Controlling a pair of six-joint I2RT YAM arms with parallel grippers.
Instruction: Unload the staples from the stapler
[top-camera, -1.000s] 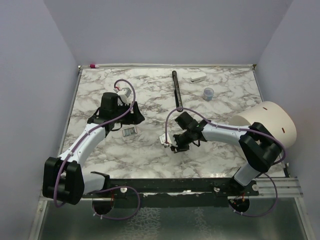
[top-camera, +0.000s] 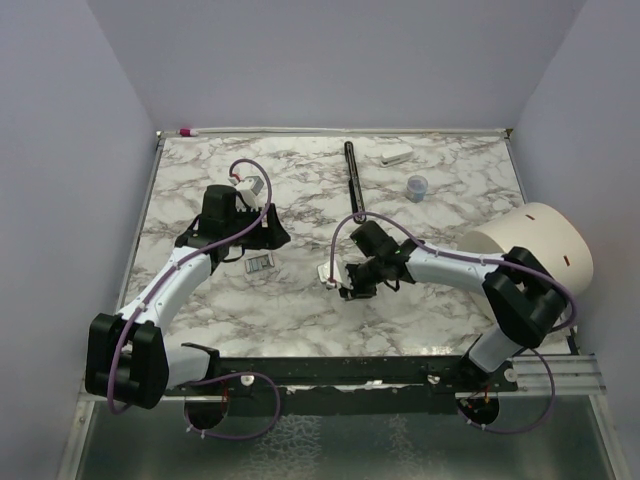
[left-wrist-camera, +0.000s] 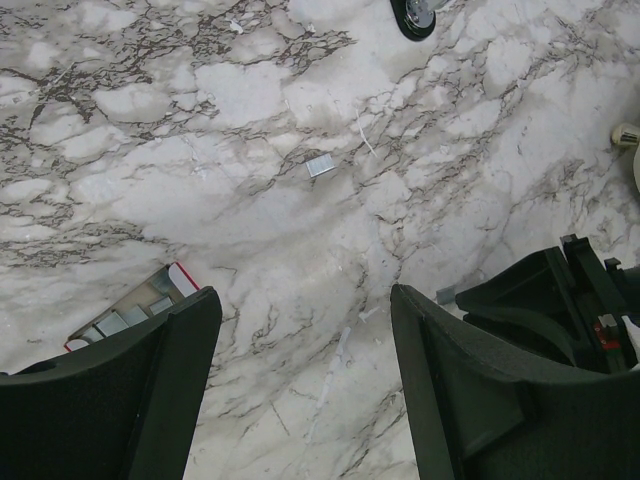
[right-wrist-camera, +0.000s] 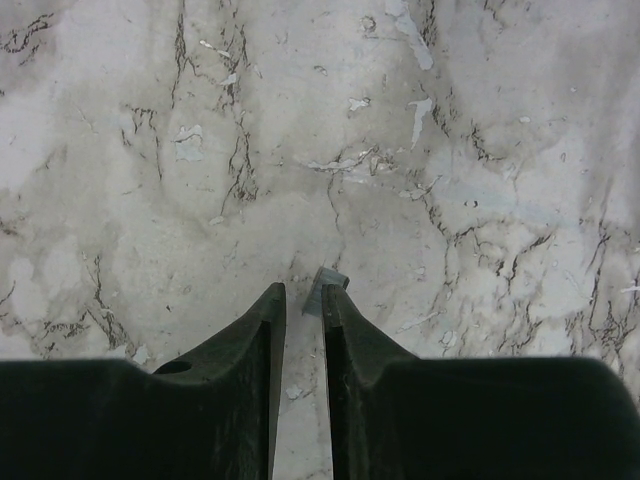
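Observation:
A black stapler (top-camera: 354, 180), long and narrow, lies at the back centre. A small grey strip of staples (right-wrist-camera: 330, 283) lies on the marble beneath my right gripper, whose fingertips stand slightly apart just beside it; whether they touch it cannot be told. My left gripper hangs open over the left of the table with nothing between its fingers. Another small silvery piece (left-wrist-camera: 319, 165) lies on the marble in the left wrist view.
A small compartmented tray (top-camera: 259, 263) lies below the left gripper. A white bar (top-camera: 396, 157) and a clear cup (top-camera: 417, 187) stand at the back right. A large cream roll (top-camera: 540, 245) occupies the right side.
My right arm has shifted very slightly in the top view. The left arm looks unchanged.

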